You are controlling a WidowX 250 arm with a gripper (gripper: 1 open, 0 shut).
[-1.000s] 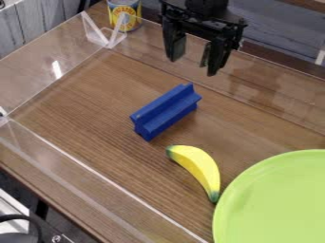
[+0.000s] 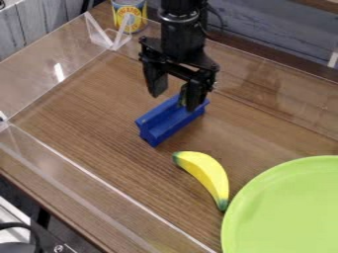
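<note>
My black gripper [image 2: 175, 89] hangs open over the upper end of a blue bar [image 2: 165, 121], its two fingers reaching down on either side near it; whether they touch it is not clear. The bar lies diagonally on the wooden table in the centre, partly hidden by the gripper.
A yellow banana [image 2: 204, 174] lies below and right of the bar. A large green plate [image 2: 284, 212] fills the lower right. A can [image 2: 129, 14] stands at the back left. The wooden table [image 2: 79, 128] is clear on the left, with a clear plastic wall at its edge.
My gripper has come forward and down from the back of the table to the blue bar. The bar and banana look unmoved.
</note>
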